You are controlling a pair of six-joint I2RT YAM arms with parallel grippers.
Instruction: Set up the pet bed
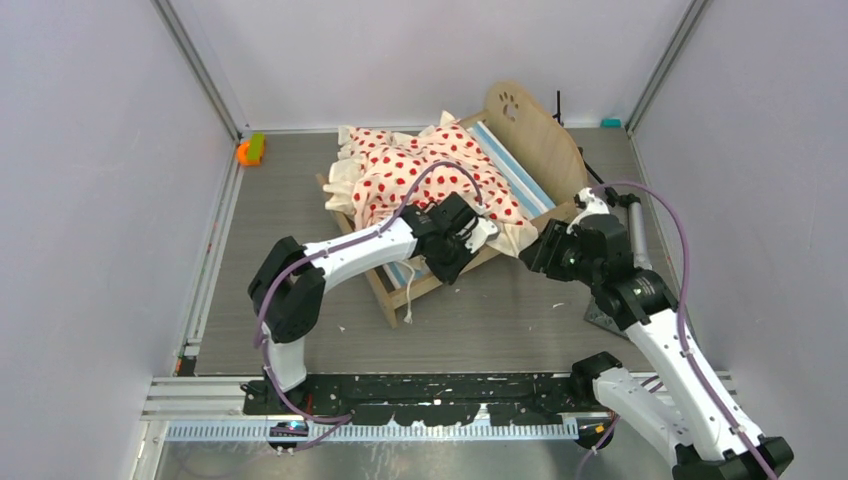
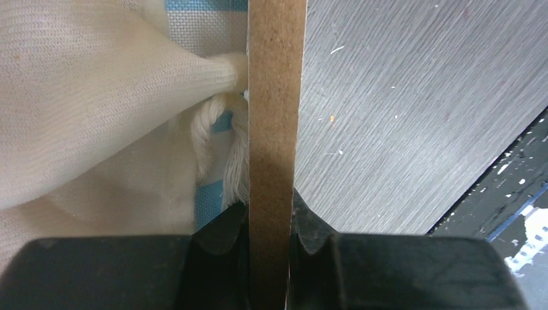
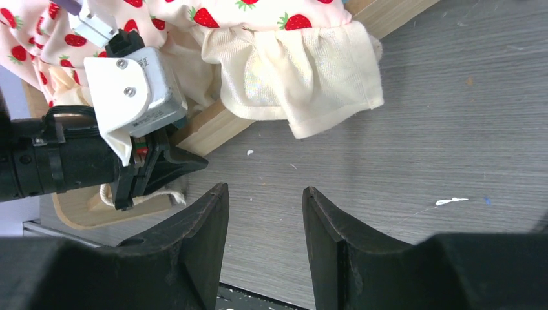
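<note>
A wooden pet bed (image 1: 535, 145) with a paw cut-out in its headboard stands askew, its near side rail (image 2: 274, 116) running between my left fingers. My left gripper is shut on that rail. Over the bed lies a strawberry-print blanket (image 1: 400, 175) with cream edges, bunched toward the left. One cream corner (image 3: 297, 77) hangs over the near rail onto the floor side. A blue-and-white striped mattress (image 1: 515, 170) shows along the headboard. My right gripper is open and empty, over bare floor beside the bed's near right corner.
An orange and green toy (image 1: 251, 150) lies at the far left. Behind my right arm, a black stand with a grey tube (image 1: 637, 235) is at the right wall. Floor in front of the bed is clear. A cord (image 1: 408, 305) dangles over the near rail.
</note>
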